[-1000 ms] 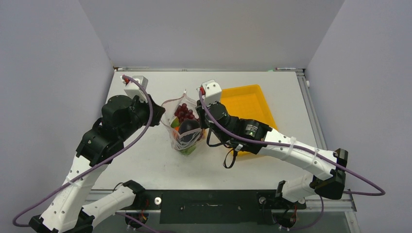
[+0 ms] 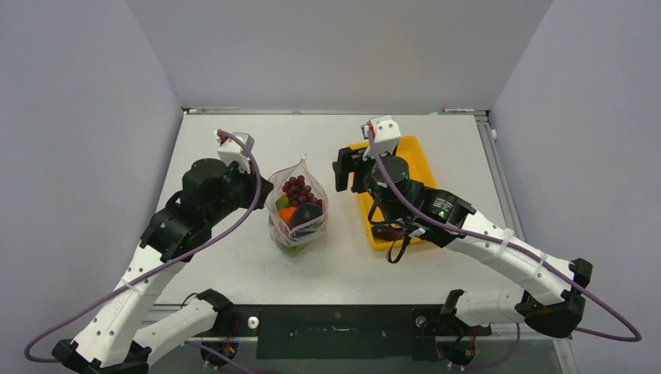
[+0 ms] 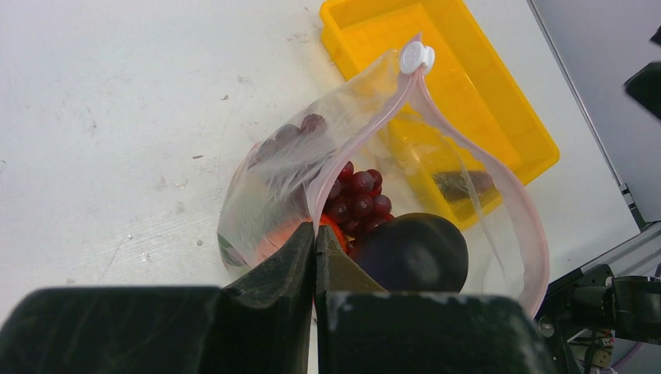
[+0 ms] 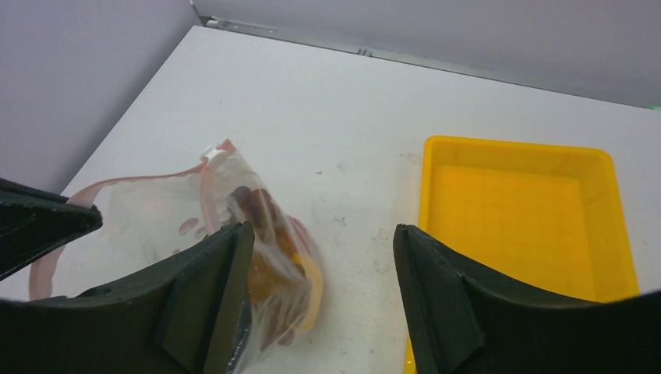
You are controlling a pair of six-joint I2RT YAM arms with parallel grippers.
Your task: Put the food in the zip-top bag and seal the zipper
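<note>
A clear zip bag (image 2: pixel 296 234) stands open mid-table, holding red grapes (image 3: pixel 360 195), an avocado-like dark item (image 3: pixel 409 253), orange and green produce. Its white slider (image 3: pixel 415 58) shows at one end of the pink zipper. My left gripper is shut at the near end of the bag's rim; any film between its fingers is hard to tell. My right gripper stands open right of and above the bag, apart from it.
A yellow tray (image 2: pixel 413 164) lies right of the bag, a dark item visible in it through the bag in the left wrist view. The table behind is clear.
My right gripper has pulled away from the bag toward the upper right, over the tray. My left gripper has moved down and slightly right with the bag's rim.
</note>
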